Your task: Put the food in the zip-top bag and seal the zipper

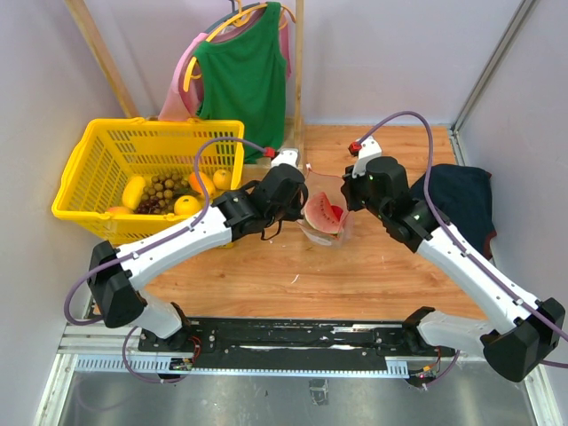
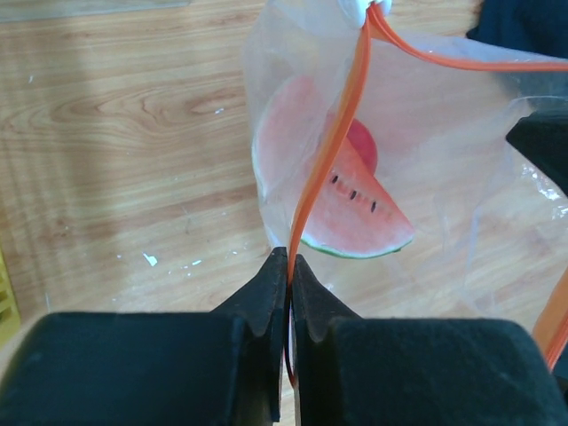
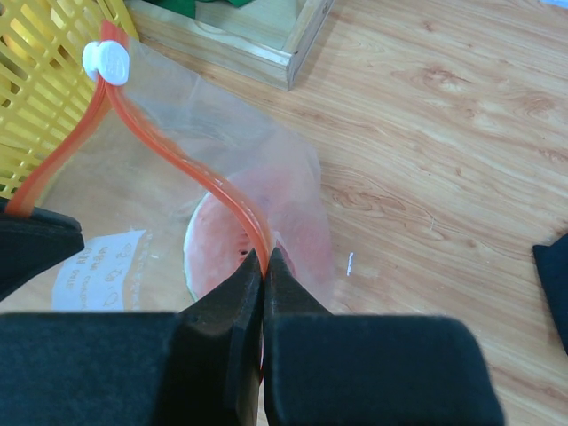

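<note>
A clear zip top bag (image 1: 333, 186) with an orange zipper edge hangs between my two grippers, its mouth spread apart. Inside lies a watermelon slice (image 2: 355, 213), with a round red piece (image 2: 361, 146) partly behind it. In the left wrist view, my left gripper is shut on one orange edge of the bag. The right wrist view has my right gripper shut on the opposite orange edge (image 3: 204, 173). A white slider (image 3: 106, 62) sits at the far corner where both edges meet.
To the left stands a yellow basket (image 1: 89, 191) holding several fruits. Behind hang clothes, among them a green top (image 1: 248, 80), on a wooden rack. Dark cloth (image 1: 457, 200) lies at the right. The table front (image 1: 311, 284) is clear.
</note>
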